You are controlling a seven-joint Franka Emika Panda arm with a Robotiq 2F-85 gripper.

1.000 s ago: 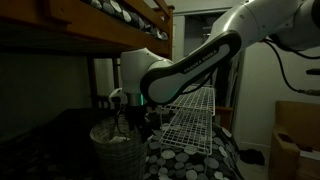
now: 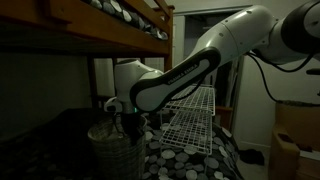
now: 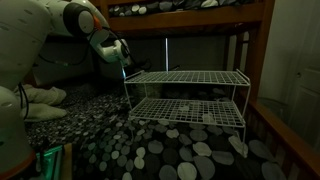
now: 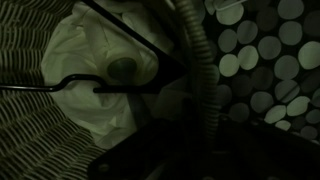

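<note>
My gripper (image 2: pixel 132 122) points down at the rim of a woven basket (image 2: pixel 118 155), its fingers dark and hard to make out. In the wrist view, a thin black hanger-like object (image 4: pixel 165 80) with a curved hook reaches from the gripper side across the basket opening. The gripper appears shut on it, though the contact itself is lost in shadow. Crumpled white cloth or lining (image 4: pixel 75 55) lies inside the basket, with a small greenish round patch (image 4: pixel 122 69) on it.
A white wire rack (image 3: pixel 190 77) stands on the dotted bedding (image 3: pixel 150 150), right of the basket in exterior view 1. Above hangs a wooden bunk frame (image 2: pixel 85 35). A brown chair-like piece (image 2: pixel 290 145) is at far right. The scene is dim.
The arm has come down a little and its wrist has shifted slightly left over the basket. The basket and rack look unmoved.
</note>
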